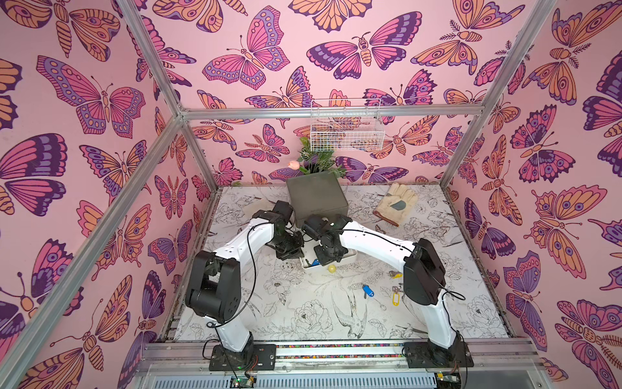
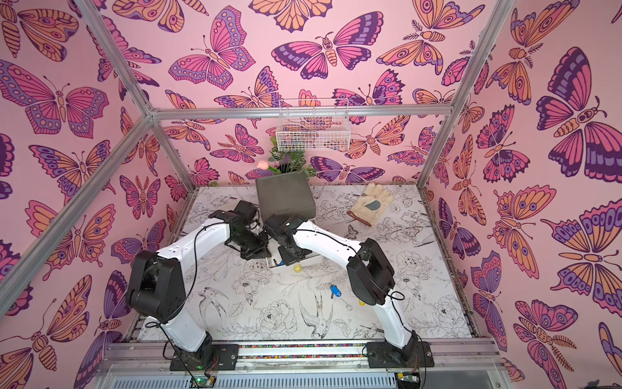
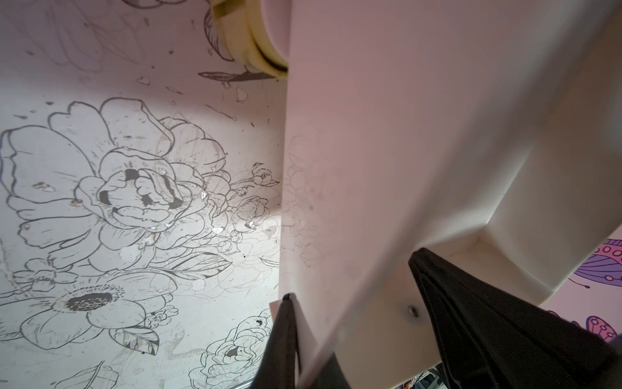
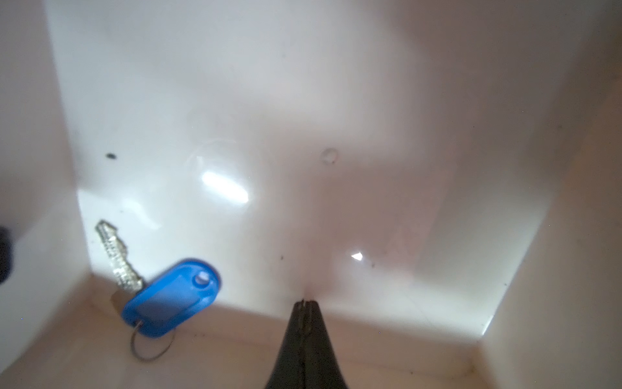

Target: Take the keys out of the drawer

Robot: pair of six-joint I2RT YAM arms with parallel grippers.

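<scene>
The white drawer [image 2: 311, 260] sits pulled out in front of a grey-green cabinet [image 2: 285, 193]. Inside it, in the right wrist view, lie a blue key tag [image 4: 169, 299], a silver key [image 4: 118, 253] and a ring, in the lower left corner. My right gripper is shut over the drawer's floor, nothing between its fingers, to the right of the tag. My left gripper is at the drawer's left end, its fingers either side of a white wall; how narrowly they close is not clear in this view.
A yellow round knob is fixed to the drawer's front; outside on the table lie another blue key tag [image 1: 368, 290] and yellow tags [image 1: 396, 299]. A work glove [image 1: 395, 205] lies at the back right, flowers [image 1: 320, 162] and a wire basket [image 1: 346, 139] behind the cabinet.
</scene>
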